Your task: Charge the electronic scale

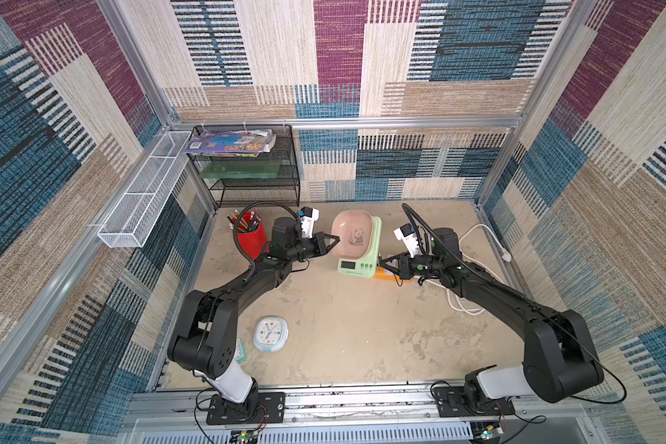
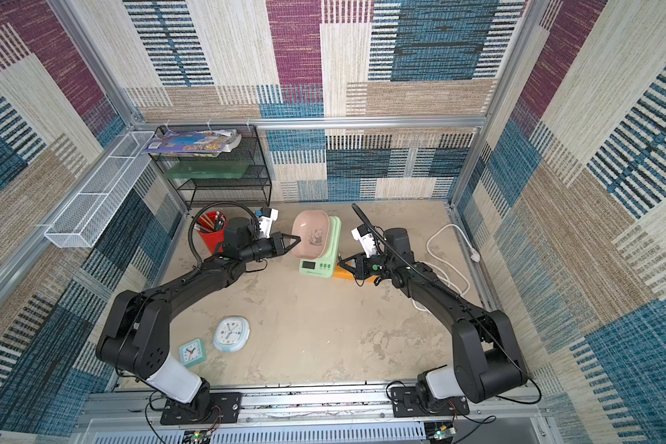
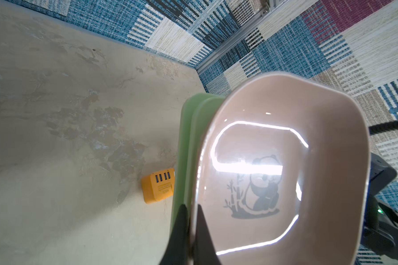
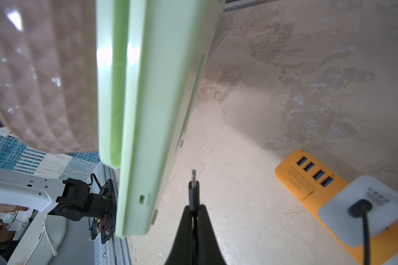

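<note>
The green electronic scale (image 1: 358,267) with its pink panda bowl (image 1: 351,235) hangs tilted above the table. My left gripper is shut on the bowl's thin rim, at the scale's left side. In the right wrist view the scale is nearly edge-on, and a small slot (image 4: 141,199) shows near the lower end of its green body. My right gripper is shut on a slim black plug whose metal tip (image 4: 193,175) points up past the fingers. That tip appears beside the scale's edge, outside the slot; its depth is hard to judge.
An orange power strip (image 4: 298,174) lies on the table below, with a white adapter (image 4: 362,209) and black cable on it. A red pen cup (image 1: 251,240) stands behind the left arm. A clock (image 1: 271,333) lies front left. The front middle is clear.
</note>
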